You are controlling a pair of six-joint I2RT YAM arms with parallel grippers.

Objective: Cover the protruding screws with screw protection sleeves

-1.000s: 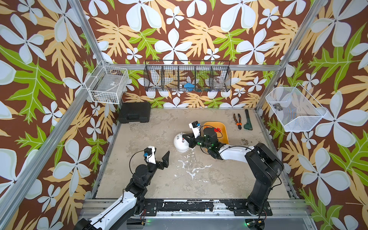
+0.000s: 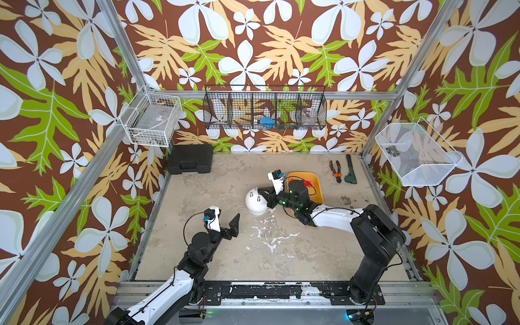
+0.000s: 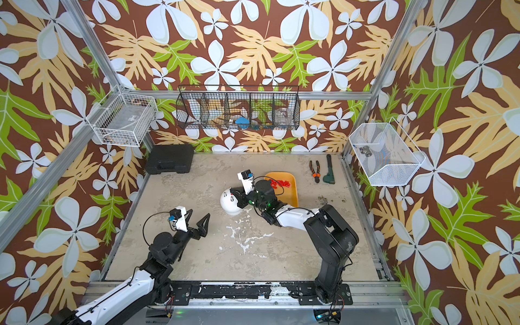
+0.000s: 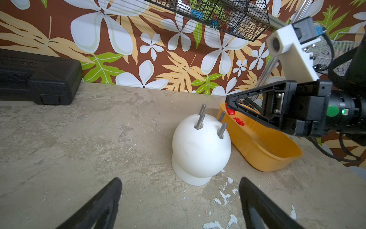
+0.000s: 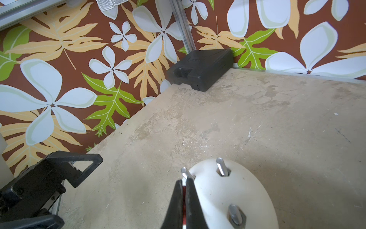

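Note:
In the left wrist view a white dome [image 4: 202, 148] stands on the table with several bare metal screws [image 4: 199, 121] sticking out of its top. My right gripper is shut above and behind the dome's right side; a red sleeve [image 4: 230, 110] shows at its fingertips. From the right wrist, a strip of that red sleeve [image 5: 184, 206] is visible between the closed fingers, which overlap one screw [image 5: 186, 172] in the picture; contact cannot be judged. My left gripper stands open and empty, apart from the dome.
Right of the dome sits an orange tray [image 4: 263, 147] with several red sleeves [image 4: 239, 121] inside. A black case [image 2: 190, 158] lies at the back left, pliers [image 2: 335, 171] and a green-handled tool [image 2: 350, 169] at the back right. The table's left part is otherwise free.
The right arm's elbow has shifted slightly to the right, while its gripper stays almost in place by the dome. The left arm is still.

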